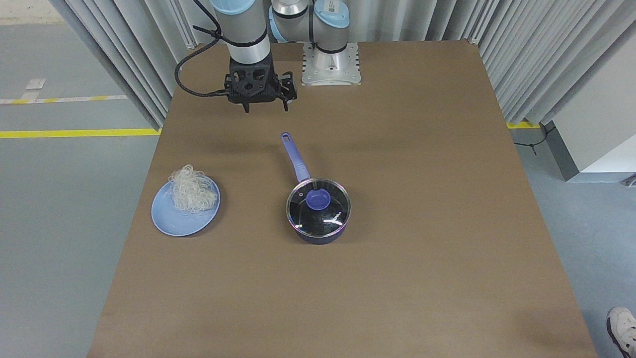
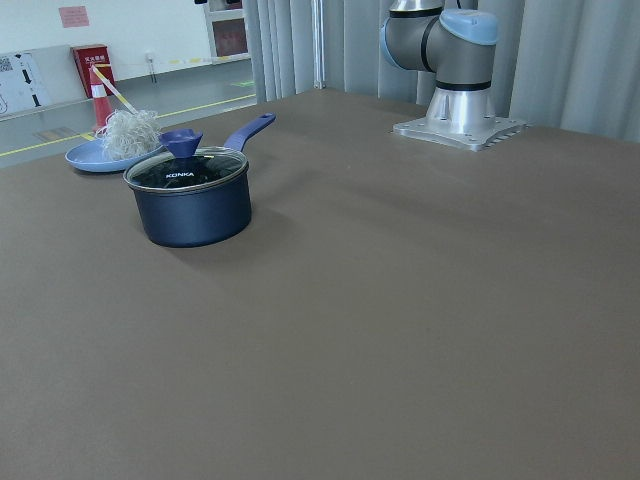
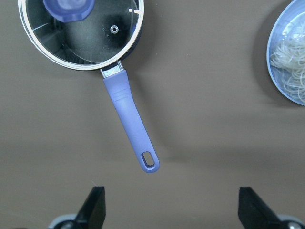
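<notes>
A dark blue saucepan (image 1: 316, 226) with a glass lid and blue knob (image 2: 180, 140) sits mid-table, its blue handle (image 3: 126, 109) pointing toward the robot. Beside it, a light blue plate (image 1: 179, 223) holds a pile of white noodles (image 2: 130, 130). My gripper (image 1: 266, 102) hangs at the back of the table, above and beyond the handle's end. In the wrist view its two fingers stand wide apart at the bottom edge, open, with nothing between them.
The brown table (image 1: 417, 250) is otherwise clear, especially to the right and front in the front view. The arm's metal base plate (image 1: 331, 74) stands at the back edge, with grey curtains behind it.
</notes>
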